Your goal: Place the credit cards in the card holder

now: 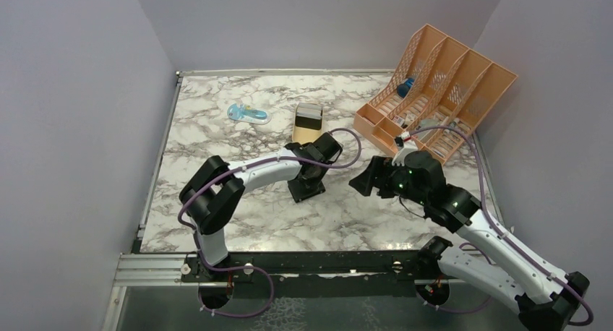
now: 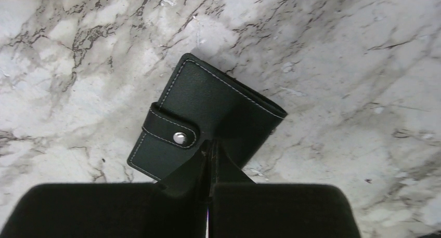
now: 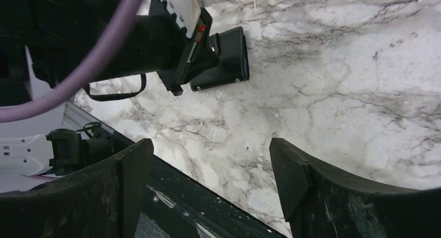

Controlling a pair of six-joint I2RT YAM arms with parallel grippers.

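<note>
The black card holder (image 2: 223,100) lies flat on the marble table in the left wrist view, its strap (image 2: 170,128) folded across and the silver snap still fastened. My left gripper is shut over the holder, with nothing between its fingers; the strap and snap are just outside them, to the left. In the top view the left arm partly covers the holder (image 1: 306,189). My right gripper is open and empty over bare table, to the right of the holder. Some grey cards (image 1: 311,110) appear to stand in a beige box (image 1: 306,134) behind the left gripper.
A slanted orange rack (image 1: 463,78) with several compartments stands at the back right, with small items inside. A blue packaged item (image 1: 249,114) lies at the back left. Bare table spreads to the left and front of the holder.
</note>
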